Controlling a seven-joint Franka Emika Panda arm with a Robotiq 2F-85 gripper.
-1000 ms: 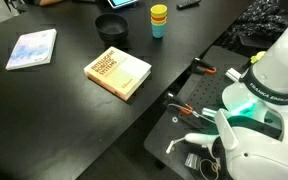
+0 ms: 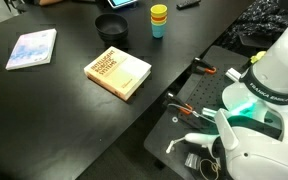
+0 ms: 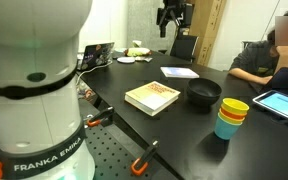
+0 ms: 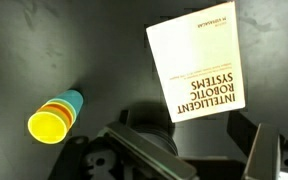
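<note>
Two fingers of my gripper reach in from the lower edge of the wrist view, spread wide apart and empty. Below them, a cream book [image 4: 197,65] titled "Intelligent Robotic Systems" lies flat on the dark table, clear of the fingers. The black bowl [image 2: 111,28] stands beside the book and is empty as far as its inside shows. Between the fingers in the wrist view, part of that bowl [image 4: 156,134] shows, the rest hidden by the gripper. A stack of colored cups [image 2: 158,20], yellow, orange and blue, stands upright near the bowl.
A white-covered book [image 2: 32,48] lies at the far left of the table. Behind the bowl is a tablet [image 3: 281,104] with a bright blue screen. A person [image 3: 274,62] sits at the table's far side. The table [image 2: 44,125] is bare in front of the books.
</note>
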